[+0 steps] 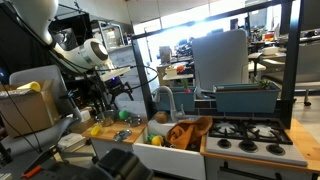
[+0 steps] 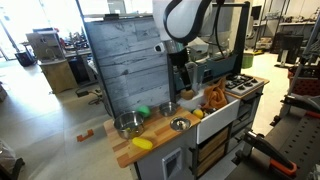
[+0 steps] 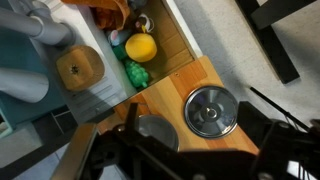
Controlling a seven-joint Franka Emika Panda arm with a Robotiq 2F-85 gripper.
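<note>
My gripper stands open above the wooden counter, beside the sink, with nothing seen between its fingers. Beneath it, a round metal lid or pan with a dark centre lies on the wood. A second round metal piece is partly covered by a finger. Inside the sink are a yellow round item and a green item. From the second exterior view, the gripper hangs well above the counter, while a silver pot and a yellow item rest to its left.
Brown-orange things fill part of the sink, and a tap rises behind it. To the right sits a black-grated stove. A grey panel wall backs the counter.
</note>
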